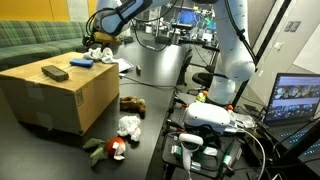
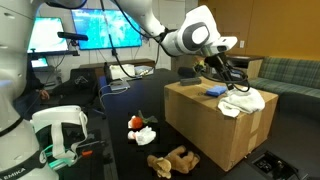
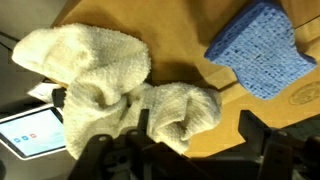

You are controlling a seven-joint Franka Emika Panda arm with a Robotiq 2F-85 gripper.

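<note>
A white towel (image 3: 105,75) lies crumpled on the cardboard box (image 2: 192,118); in exterior view 2 the towel (image 2: 242,101) hangs over the box's edge. My gripper is above it, its dark fingers spread apart at the bottom of the wrist view. One bunched end of the cloth shows between and beyond them, with no grip on it visible. Beside the towel, a blue sponge-like block (image 3: 262,50) rests on the box top. From the side, the gripper (image 1: 97,42) appears just over the box's far end.
A dark object (image 1: 55,73) also sits on the box. Brown (image 2: 174,161), white (image 1: 129,126) and red-green (image 1: 117,149) soft toys lie on the dark tabletop in front. A laptop (image 1: 291,105) stands at right.
</note>
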